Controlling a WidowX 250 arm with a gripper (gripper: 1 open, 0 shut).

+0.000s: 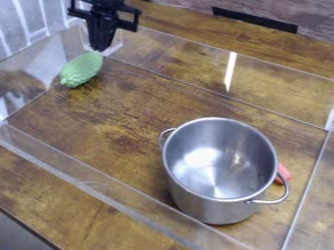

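The black gripper point(101, 44) hangs at the top left, above and a little behind a green textured corn-like object point(81, 69) that lies at the left of the wooden surface. Its fingers look shut, with nothing seen between them. A steel pot point(213, 195) with two wire handles stands upright at the lower right, empty inside. A small red object point(283, 177) is partly hidden behind the pot's right side.
Clear plastic walls point(104, 181) border the wooden work area point(144, 107). The middle of the area is free. At the far left is a white ribbed surface point(26, 20).
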